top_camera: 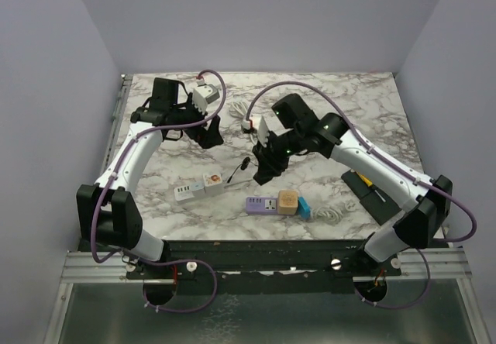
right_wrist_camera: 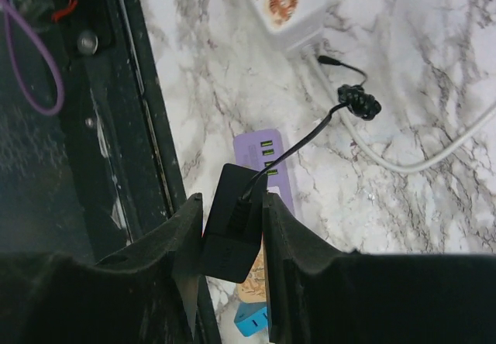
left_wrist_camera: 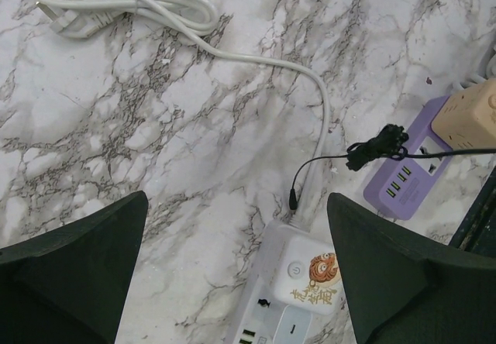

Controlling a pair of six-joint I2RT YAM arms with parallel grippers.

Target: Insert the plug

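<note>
A black plug block (right_wrist_camera: 234, 228) with a thin cable is held in my right gripper, its fingers shut on its sides. From the block a black cable (right_wrist_camera: 314, 133) runs to a tied bundle and ends in a small connector. Below in the right wrist view lies the purple power strip (right_wrist_camera: 248, 147), partly covered by the block; in the top view the strip (top_camera: 260, 205) is just below the right gripper. My left gripper stands open with nothing between its fingers, above and behind the white power strip (left_wrist_camera: 267, 282).
A white cube with an orange printed picture sits at the white strip's right end. A tan cube (top_camera: 287, 201) and a blue block (top_camera: 304, 208) stand at the purple strip's right end. Coiled white cable (top_camera: 328, 214) and a black tray (top_camera: 376, 197) lie to the right.
</note>
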